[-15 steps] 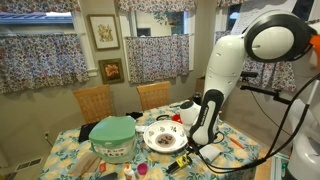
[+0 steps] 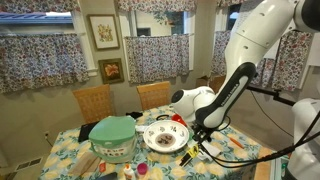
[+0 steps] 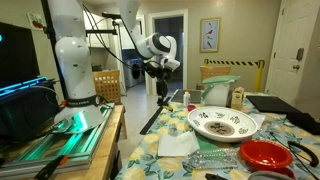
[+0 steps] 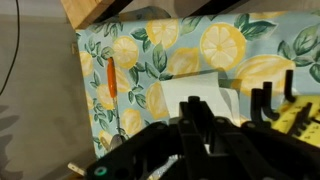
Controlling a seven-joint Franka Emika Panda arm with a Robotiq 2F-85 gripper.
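My gripper is shut, its dark fingers close together above the lemon-print cloth in the wrist view. A yellow-and-black thing (image 4: 292, 115) shows at its right, and in exterior view 1 the same yellow-and-black thing (image 2: 189, 156) is just below and left of the gripper (image 2: 203, 138). It seems to be in the grip, though the contact is hidden behind dark parts. Beneath lies a white sheet (image 4: 195, 90); exterior view 2 shows this white sheet (image 3: 178, 144) near the table edge. There the gripper (image 3: 162, 77) appears small.
A large white dish (image 3: 222, 122) stands mid-table, beside a red pan (image 3: 266, 154) and a clear tray (image 3: 215, 159). The green-lidded basket (image 2: 113, 138) is at the left in exterior view 1. An orange stick-like thing (image 4: 112, 80) lies near the cloth's edge.
The arm has swung to the right in exterior view 1.
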